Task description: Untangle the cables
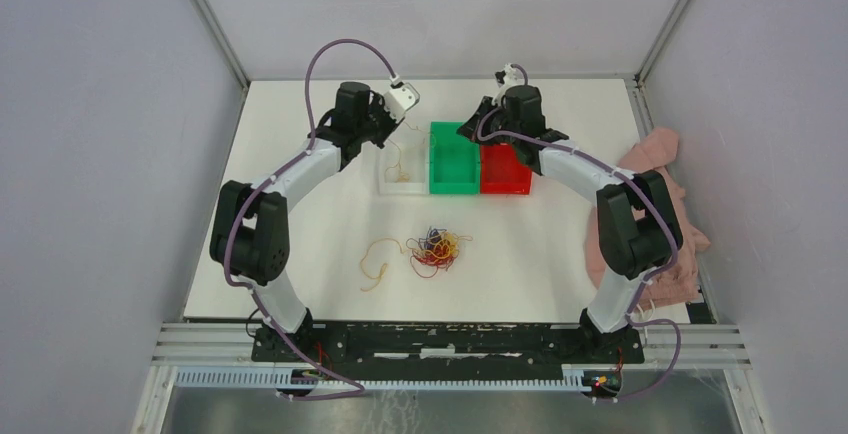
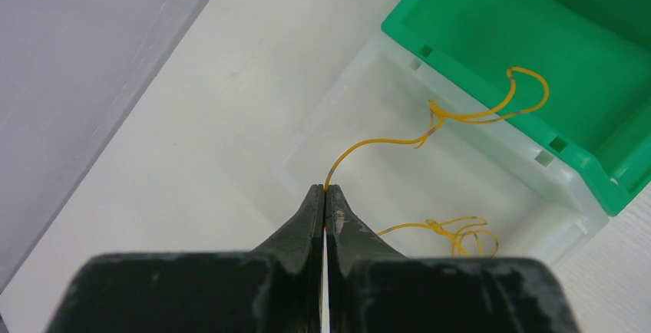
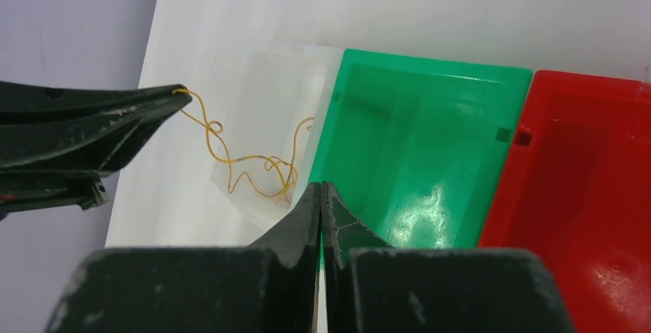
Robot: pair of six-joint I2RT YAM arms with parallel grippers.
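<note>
My left gripper (image 1: 386, 136) is over the white bin (image 1: 402, 184), shut on a yellow cable (image 2: 384, 140) that hangs from its fingertips into the bin. More yellow strands (image 2: 453, 233) lie in the bin. My right gripper (image 1: 468, 131) is shut above the green bin (image 3: 414, 164), with nothing seen between its fingers. On the table's front half lies a tangle of red, yellow and dark cables (image 1: 435, 252), with a separate yellow cable (image 1: 378, 269) left of it.
A red bin (image 1: 505, 179) adjoins the green one on the right. A pink cloth (image 1: 655, 254) lies along the table's right edge. The left part of the table is clear.
</note>
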